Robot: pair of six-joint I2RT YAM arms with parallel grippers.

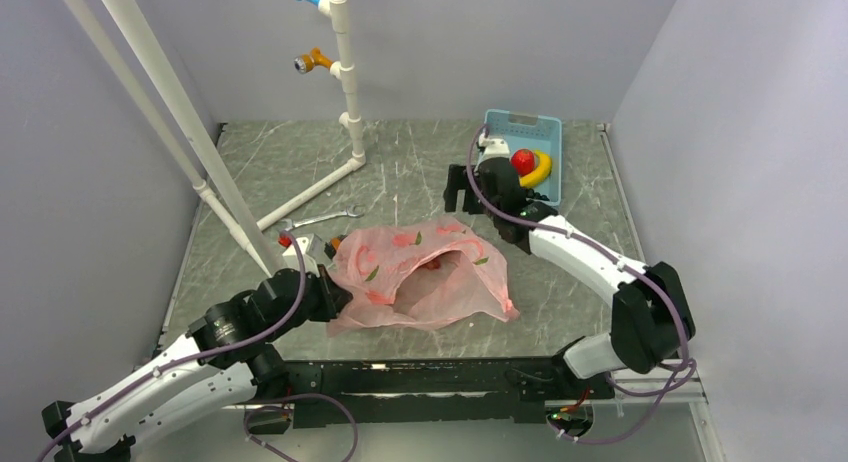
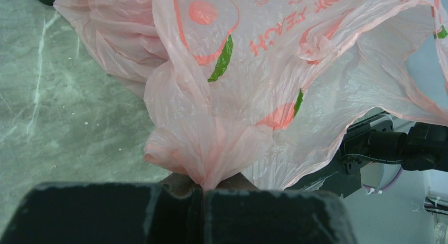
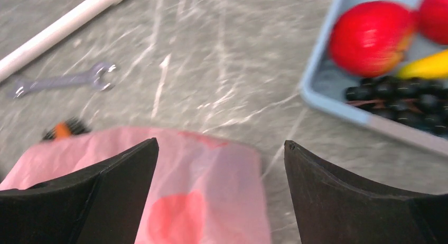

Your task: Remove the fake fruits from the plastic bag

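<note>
The pink plastic bag [image 1: 420, 272] lies on the marble table, its mouth gaping toward the front, with a small red fruit [image 1: 431, 263] visible inside. My left gripper is shut on a gathered bunch of the bag at its left end. My right gripper [image 1: 462, 187] hangs open above the table between the bag and the blue basket [image 1: 547, 132], nothing between its fingers. In the basket are two red fruits [image 3: 370, 38], a banana [image 1: 541, 169] and dark grapes [image 3: 396, 101].
A white pipe frame [image 1: 310, 195] stands at the back left. A wrench [image 1: 320, 218] and a small orange-black object [image 3: 64, 130] lie behind the bag. Grey walls enclose the sides. Bare table shows right of the bag.
</note>
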